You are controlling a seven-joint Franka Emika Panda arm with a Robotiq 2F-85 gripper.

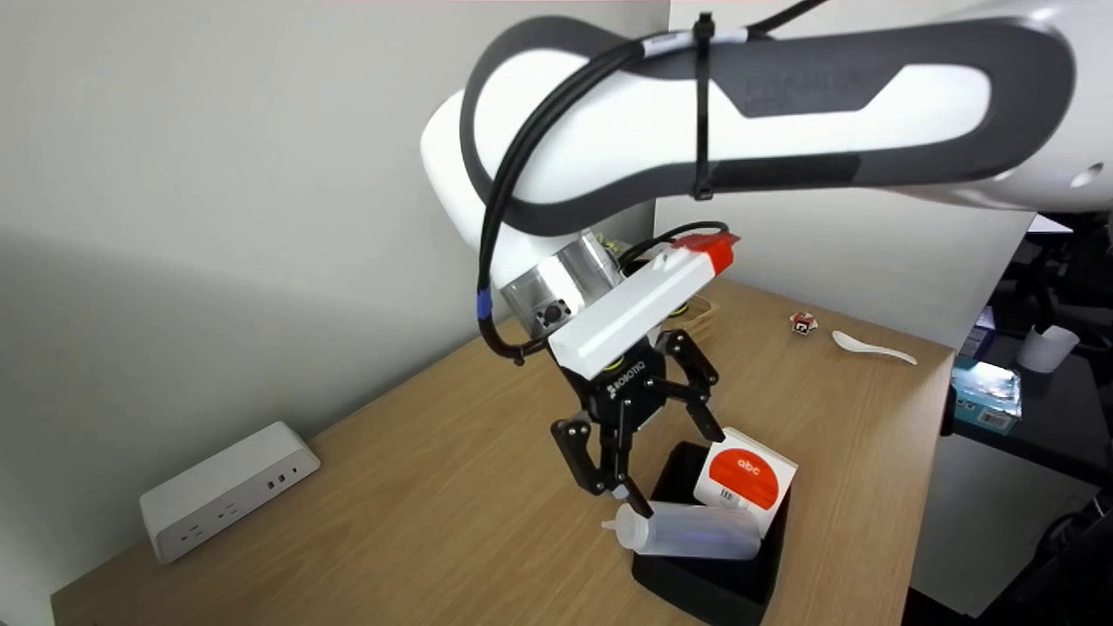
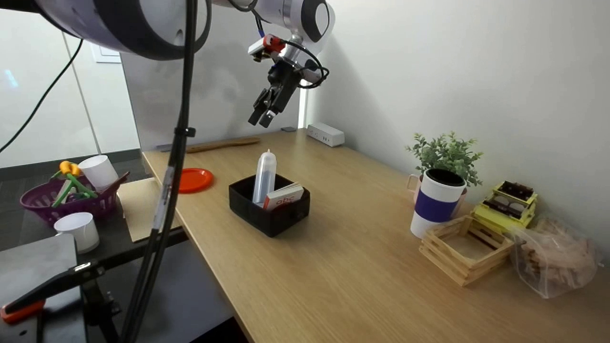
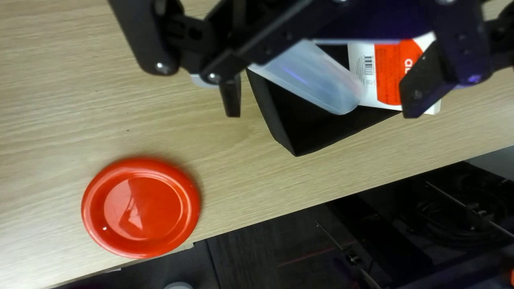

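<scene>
My gripper stands open with nothing between its fingers. In exterior view 2 the gripper hangs in the air, higher than the black box and behind it. A clear squeeze bottle leans inside that box, its nozzle sticking out past the rim. Beside it in the box rests a white card box with a red "abc" label. From the wrist, the bottle and the card box show below the fingers, partly covered by them.
A red plate lies near the table edge. A white power strip stands by the wall. Farther along are a tumbler, a wooden crate and a plant. Bare table surrounds the black box.
</scene>
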